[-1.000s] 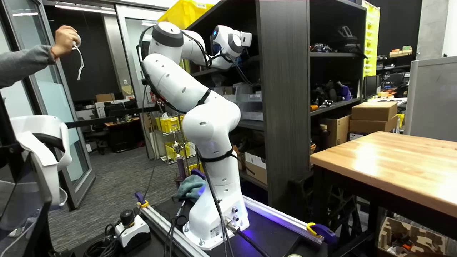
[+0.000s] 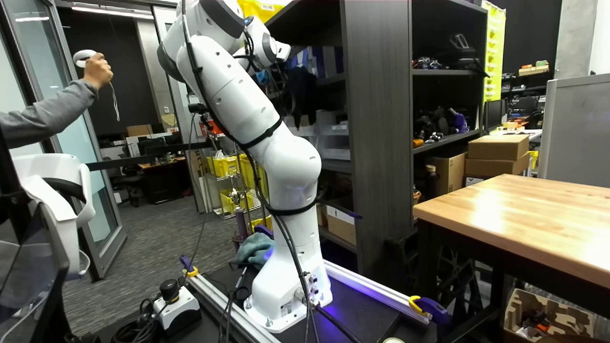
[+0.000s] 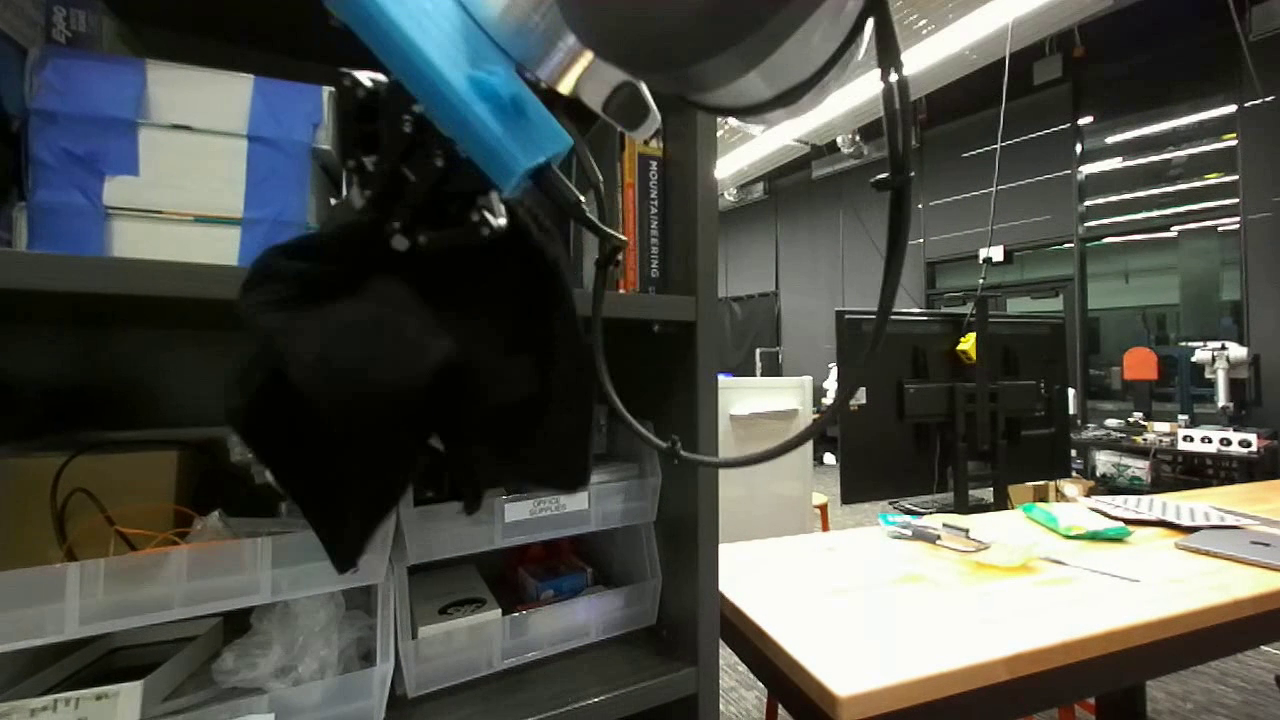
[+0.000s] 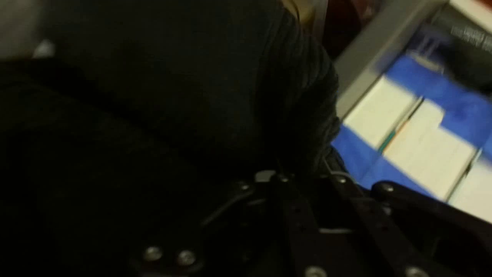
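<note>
A black cloth (image 3: 408,360) hangs in loose folds in front of the shelf in exterior view 2, its lower corner pointing down. Above it my gripper (image 3: 446,228) is shut on the cloth's upper part; the dark fingers are hard to tell from the fabric. In the wrist view, the dark cloth (image 4: 193,92) fills the left and middle, bunched against the gripper. Exterior view 1 shows the cloth (image 2: 301,94) as a dark shape below the wrist, with the gripper hardly distinguishable there.
Behind the cloth stands a dark shelf (image 3: 678,480) with clear bins (image 3: 528,630) and blue-taped white boxes (image 3: 192,156). A wooden table (image 3: 828,624) lies to the right, its near part clear. At the far left, a person's hand (image 2: 97,71) holds a white controller.
The upper arm has swung left and back, away from the shelf's upright. The dark cloth now shows hanging below the wrist. The person's hand has shifted slightly down and right.
</note>
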